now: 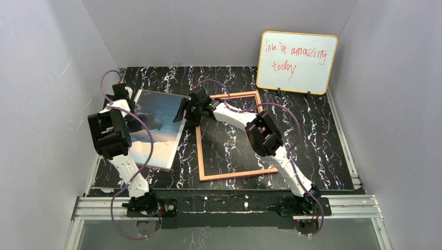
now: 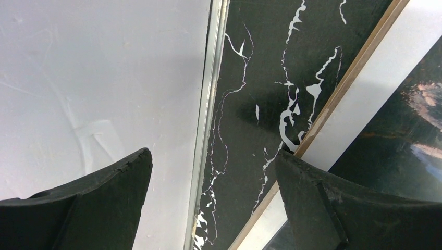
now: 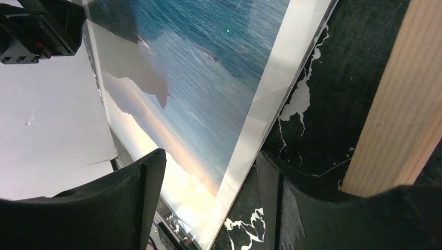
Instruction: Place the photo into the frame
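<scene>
The photo [image 1: 163,117], a sea-and-sunset picture on a board with a white border, lies slightly askew at the left of the table. To its right rests the empty wooden frame [image 1: 200,152]. My left gripper is open at the photo's left side; one finger [image 2: 312,192] overlaps the board's edge in the left wrist view, contact unclear. Open too, my right gripper has the photo's right border [image 3: 237,161] running between its fingers without being clamped. The right arm covers part of the frame's upper left corner.
A grey wall [image 2: 104,104] stands close beside the left gripper, past a metal rail [image 2: 207,99]. At the back right leans a whiteboard [image 1: 297,61] with red writing. Dark marbled table is bare right of the frame.
</scene>
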